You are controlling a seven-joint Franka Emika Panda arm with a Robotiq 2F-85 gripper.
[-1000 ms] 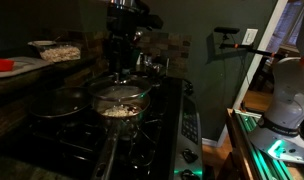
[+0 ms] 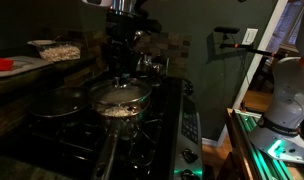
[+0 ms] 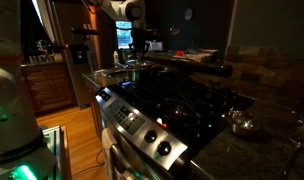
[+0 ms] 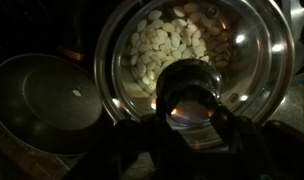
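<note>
A clear lid with a metal rim (image 4: pixel 110 62) fills much of the wrist view, with pale, nut-like pieces (image 4: pixel 172 40) showing through it. My gripper is shut on the lid's round dark knob (image 4: pixel 187 80). In exterior view 1, the lid (image 2: pixel 120 94) is over a long-handled pan (image 2: pixel 108 150) on the stove, and my gripper (image 2: pixel 118 76) is above it. Some pale food (image 2: pixel 119 112) shows at the near edge, under the lid. Whether the rim touches the pan all round is too dark to tell.
A black, nearly empty pan (image 4: pixel 47 100) lies left of the covered one, with one pale piece in it. Farther back stand a tray of pale food (image 2: pixel 57 51) and a red item (image 2: pixel 1 64). A metal bowl (image 3: pixel 242 122) sits on the counter beyond the stove.
In exterior view 1, the lid and my gripper have come down slightly. Less of the pale food shows below the lid's near edge than before. The pans have not moved.
</note>
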